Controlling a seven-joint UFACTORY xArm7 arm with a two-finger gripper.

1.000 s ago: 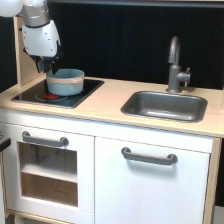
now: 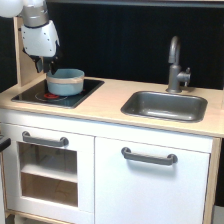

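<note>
At the upper left, my white and grey arm reaches down toward the stove, and its gripper (image 2: pixel 42 66) is just left of a blue-grey pot (image 2: pixel 66 83). The dark fingers are close to the pot's left rim. They are too small in view to tell whether they are open, or whether they touch the pot. The pot stands upright on the black stovetop (image 2: pixel 92 87). Its inside is mostly hidden from this angle.
A steel sink (image 2: pixel 165 105) with a grey faucet (image 2: pixel 175 68) is on the right of the wooden counter (image 2: pixel 118 93). Below are a glass-windowed oven door (image 2: pixel 47 158) and a white cabinet door (image 2: pixel 148 190), both closed, with grey bar handles. Bare counter lies between stovetop and sink.
</note>
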